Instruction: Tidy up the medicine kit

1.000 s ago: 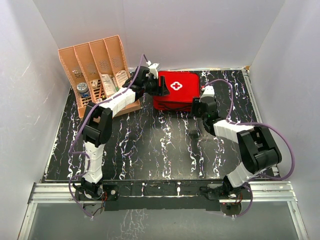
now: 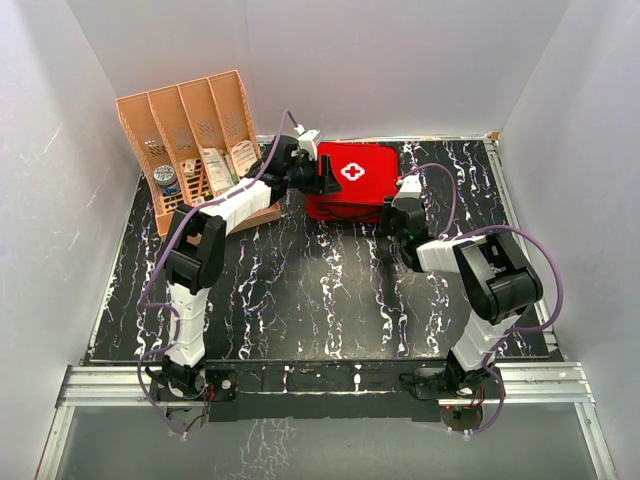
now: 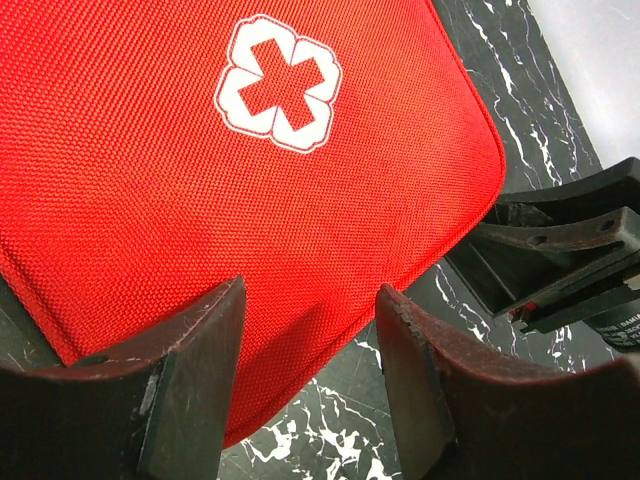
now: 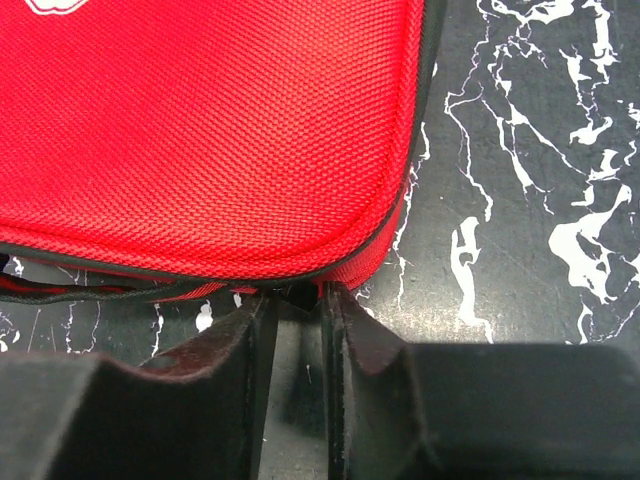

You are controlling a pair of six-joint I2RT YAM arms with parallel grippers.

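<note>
The red medicine kit (image 2: 365, 180), its lid down and marked with a white cross emblem, lies at the back centre. My left gripper is partly open above the kit's front left part, red fabric visible between and beyond its fingertips. At the kit's front right corner, my right gripper stands narrowly open, its fingertips right at the lid's black-trimmed edge. A small dark piece (image 4: 300, 294) shows between those tips; whether they touch it I cannot tell. The inside of the kit is hidden.
An orange slotted organizer (image 2: 170, 115) at the back left holds a round white-and-blue container (image 2: 166, 179) and white packets (image 2: 216, 170). A black strap (image 4: 80, 292) runs along the kit's front. The dark marbled table (image 2: 310, 300) is clear in front.
The right arm has shifted slightly left, and its gripper has turned a little at the kit's front right corner. The left arm and the kit look unmoved.
</note>
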